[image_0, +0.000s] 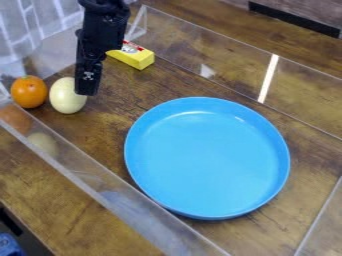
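Note:
My black gripper (90, 72) hangs at the upper left, its fingers open, just above a pale egg-shaped object (68, 97). An orange round fruit (30, 91) sits left of the egg. A yellow block (132, 56) with a red and white mark lies behind and right of the gripper. A large blue plate (206, 157) fills the right middle.
Clear plastic walls (80, 175) run along the left side of the wooden surface. The area behind the plate is bare wood.

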